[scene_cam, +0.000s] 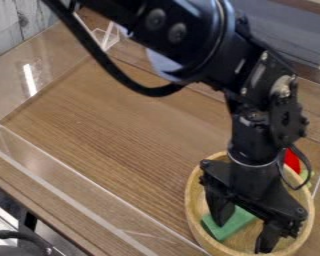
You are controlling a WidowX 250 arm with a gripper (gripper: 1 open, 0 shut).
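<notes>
My black gripper (246, 222) reaches down from the top into a yellow bowl (200, 205) at the lower right, its fingers open and low inside it. A green block (227, 224) lies in the bowl, partly hidden under the fingers; whether they touch it I cannot tell. A red object (292, 161) shows at the bowl's back right, mostly behind the gripper's body.
The wooden table (109, 130) is bare to the left and centre. A grey wall or ledge runs along the back right, and the table's edge with some cables is at the lower left.
</notes>
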